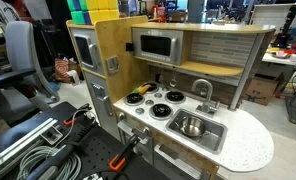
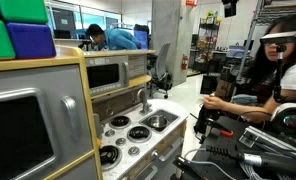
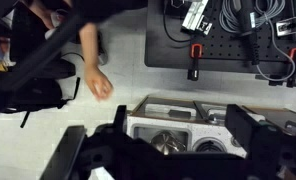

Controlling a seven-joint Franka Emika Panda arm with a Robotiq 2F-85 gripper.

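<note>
In the wrist view my gripper points down from high up, its two dark fingers spread wide with nothing between them. Well below it is the toy kitchen, where a metal pot (image 3: 168, 141) sits inside the sink. From the first exterior view, the same pot (image 1: 192, 127) shows in the sink (image 1: 210, 137) beneath a curved faucet (image 1: 206, 92). Several stove burners (image 1: 161, 111) lie to the left of the sink, and a small yellow-orange item (image 1: 143, 89) rests at the back of the stovetop.
A microwave (image 1: 159, 44) stands on the shelf above the counter. White counter (image 1: 246, 145) is bare right of the sink. Orange-handled clamps (image 3: 195, 52) and cables line the dark robot table (image 3: 168, 50). A person's hand (image 3: 98, 82) is at the wrist view's left; someone sits at right (image 2: 275, 75) in the second exterior view.
</note>
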